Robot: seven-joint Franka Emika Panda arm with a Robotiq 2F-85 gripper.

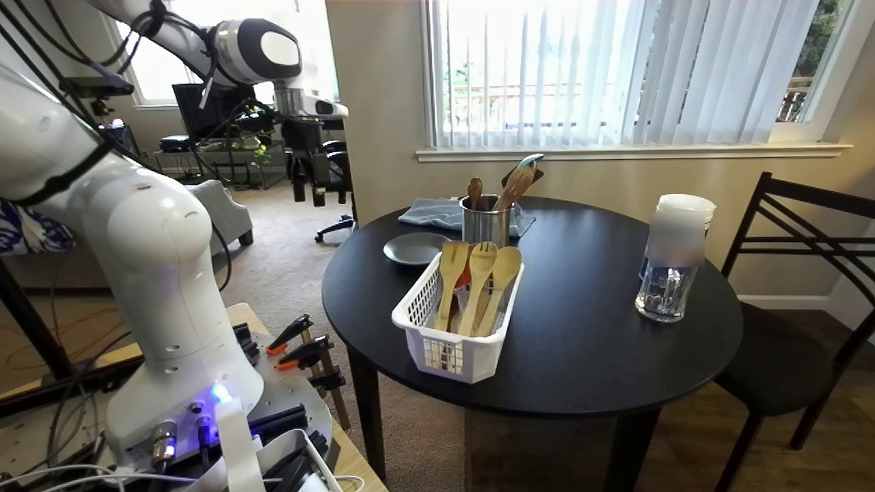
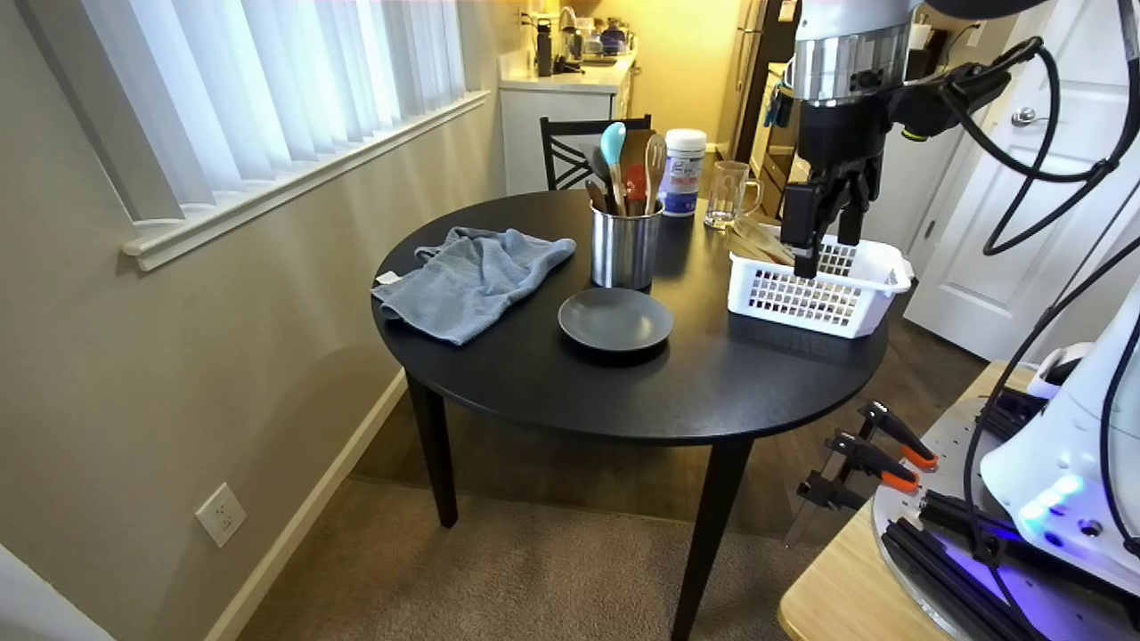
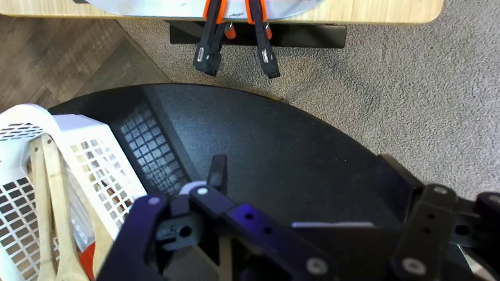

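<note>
My gripper hangs above the near edge of the black table with its two fingers wide apart and nothing between them. In exterior view 1 the gripper (image 1: 320,195) is up in the air, left of the table. A white basket (image 1: 416,326) stands on the table, holding wooden utensils (image 1: 482,279) and something red. Behind it are a grey plate (image 2: 615,319), a steel canister (image 2: 622,251) full of utensils and a blue-grey cloth (image 2: 470,279).
Toward the table's far side stand a clear glass mug (image 2: 728,193) and a white-lidded container (image 2: 680,176). A dark chair (image 1: 779,352) is close to the table's right side. Clamps (image 1: 305,352) stick out from the robot's base. The tabletop's middle (image 1: 582,287) is bare.
</note>
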